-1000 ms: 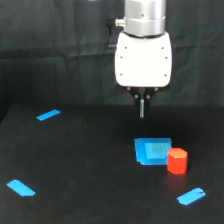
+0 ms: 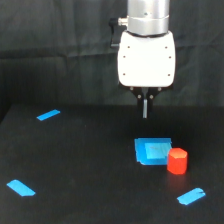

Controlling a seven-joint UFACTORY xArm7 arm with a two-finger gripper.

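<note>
My gripper (image 2: 145,112) hangs from the white arm (image 2: 146,60), upright above the table and a little behind a blue square piece (image 2: 152,152) with a lighter inner area. Its narrow dark fingers appear close together, but they are too small to show whether they are open or shut. I see nothing hanging from them. A red block (image 2: 177,161), six-sided in outline, sits at the right front corner of the blue square, overlapping its edge in the view.
Blue strips lie flat on the dark table: one at the back left (image 2: 48,115), one at the front left (image 2: 21,188) and one at the front right (image 2: 191,196). A wide stretch of table is clear left of the square. Dark curtain-like cloth (image 2: 60,70) stands behind.
The arm and gripper have shifted slightly to the right. The blue square, red block and strips lie where they were.
</note>
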